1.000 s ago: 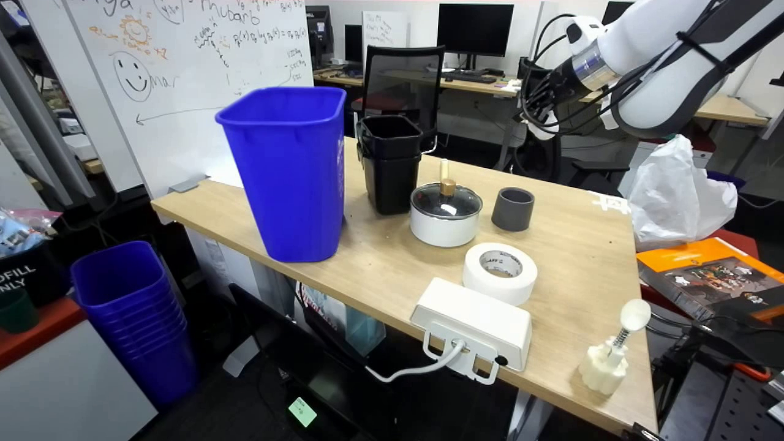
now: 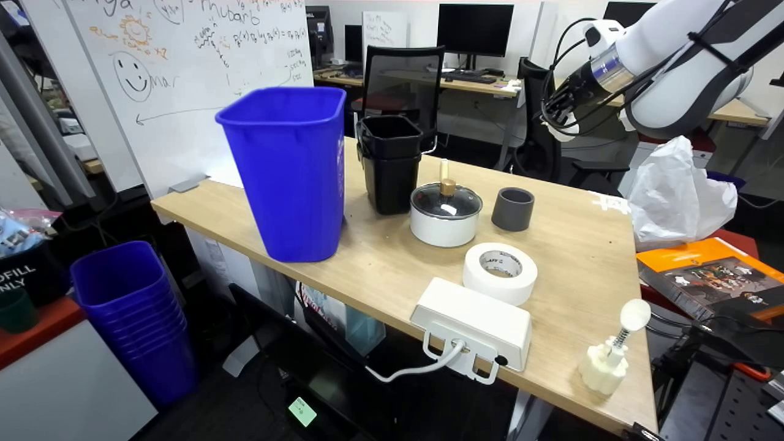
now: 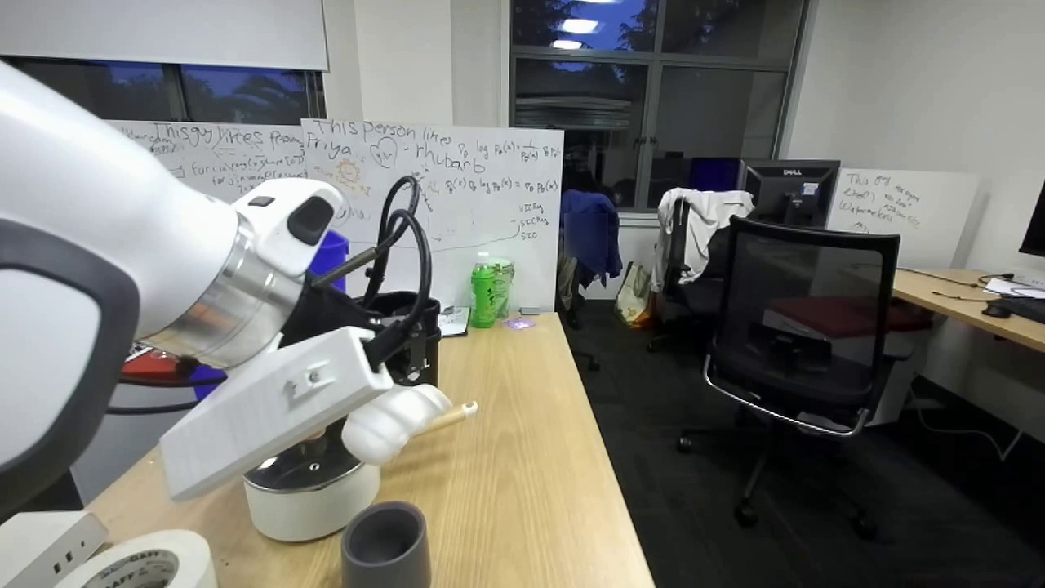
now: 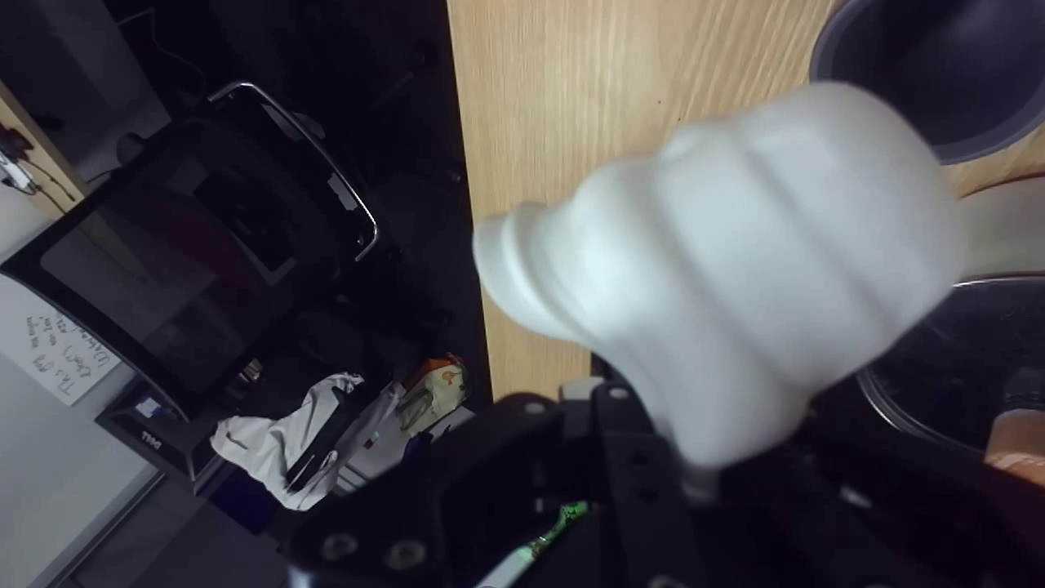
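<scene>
A white, ribbed, bottle-like object [image 4: 744,255] fills the middle of the wrist view, narrowing toward its left end. My gripper is shut on it; one dark finger [image 4: 627,421] shows beside it, while the other is mostly hidden. In exterior view 2 the white object [image 3: 392,423] is tilted in the air, over the table and in front of the pot. Exterior view 1 shows the gripper [image 2: 560,121] raised toward the table's far right side, mostly covered by cables.
On the table [image 2: 573,242] stand a dark grey cup [image 2: 512,209], a lidded white pot [image 2: 444,220], a tape roll [image 2: 501,273], a white power box [image 2: 474,320], a cream pump-like object [image 2: 606,367], a black bin [image 2: 391,169] and a tall blue bin [image 2: 294,184]. The right part has bare room.
In exterior view 1 the arm and gripper have shifted to the right and slightly lower. Everything on the table stays where it was.
</scene>
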